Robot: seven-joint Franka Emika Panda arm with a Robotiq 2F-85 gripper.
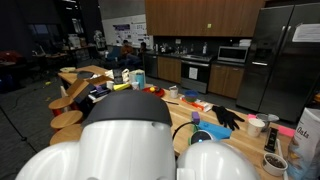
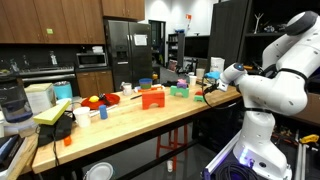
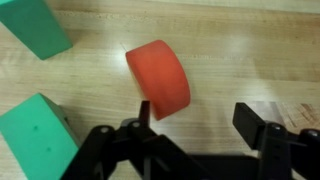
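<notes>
In the wrist view my gripper stands open, its dark fingers well apart at the bottom of the picture. A red block (image 3: 158,75) with a rounded end lies on the light wooden table (image 3: 230,60). It shows just ahead of the fingers, nearer the left one, and I see no grip on it. Two green blocks lie to its left: one near the top corner (image 3: 33,25), the other lower down (image 3: 37,137). From exterior view 1 the white arm (image 1: 125,145) hides the gripper. The arm (image 2: 255,100) reaches over the table's right end in exterior view 2.
A red box (image 2: 153,99) stands mid-table in exterior view 2. A black glove (image 1: 228,117), a white mug (image 1: 256,127) and a small cup (image 1: 274,164) sit on the right in exterior view 1. Bare wood lies right of the red block.
</notes>
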